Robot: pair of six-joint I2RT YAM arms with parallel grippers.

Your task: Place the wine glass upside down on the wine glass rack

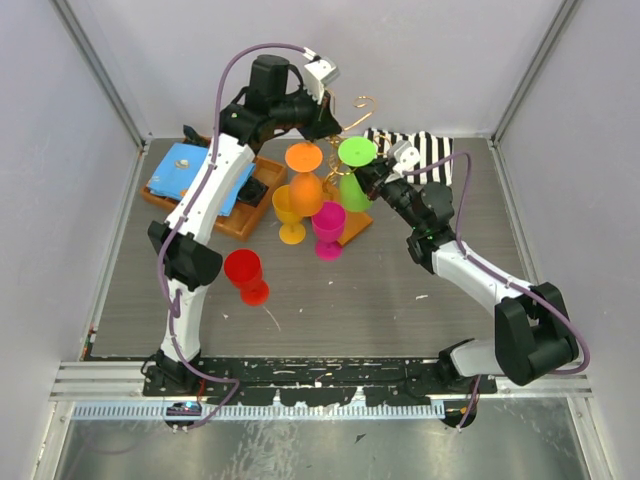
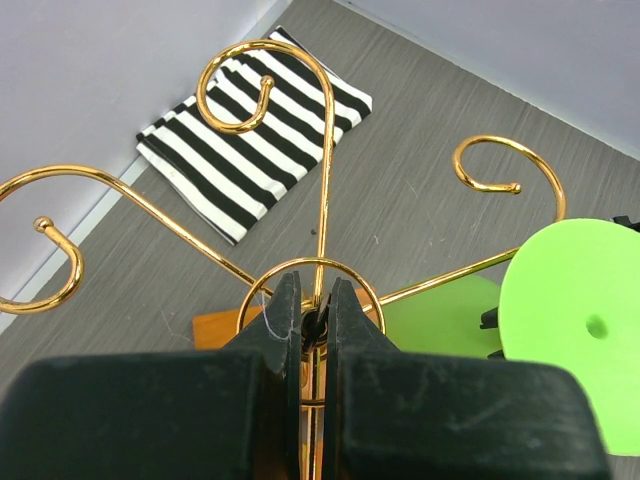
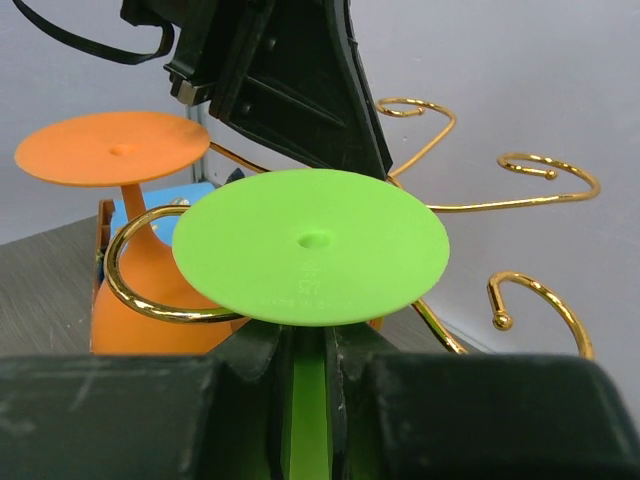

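Observation:
The gold wine glass rack (image 2: 325, 200) has curled arms and a small ring at its top. My left gripper is shut on the rack's top beside that ring. A green glass (image 1: 356, 193) is upside down at the rack, its round base (image 3: 320, 240) uppermost. In the right wrist view, my right gripper has a finger on each side of the green stem (image 3: 310, 430), just below the base. Whether the fingers press on the stem is hard to tell. An orange glass (image 1: 306, 194) hangs upside down from the rack beside it.
Yellow (image 1: 287, 205) and magenta (image 1: 329, 222) glasses stand close under the hanging ones. A red glass (image 1: 245, 270) is at the left front. A wooden tray (image 1: 240, 222) and a striped cloth (image 1: 430, 150) lie at the back. The front right of the table is clear.

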